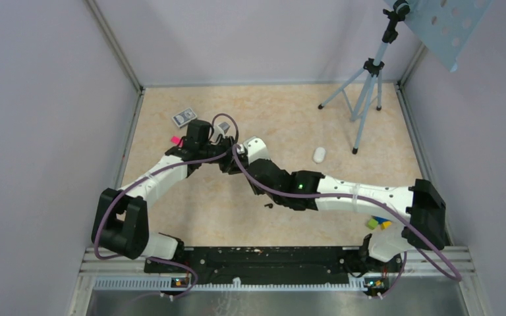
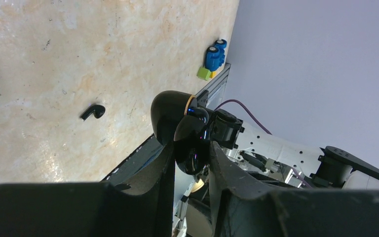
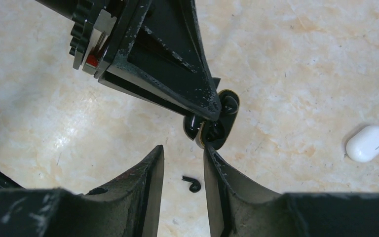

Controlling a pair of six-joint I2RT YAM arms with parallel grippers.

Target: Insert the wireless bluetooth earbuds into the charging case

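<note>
My left gripper is shut on the black charging case (image 2: 168,118), which shows an open lid and glossy body. In the right wrist view the case (image 3: 227,113) has one visible cavity with a dark shape inside; whether that is an earbud I cannot tell. My right gripper hangs just below the case in that view, part open, nothing visible between its fingers. A loose black earbud lies on the table, below the case in the right wrist view.
A white rounded object (image 3: 367,143) lies to the right. Colored toys (image 2: 213,59) sit near the table's edge. A tripod (image 1: 369,99) stands at the back right. The table around the loose earbud is clear.
</note>
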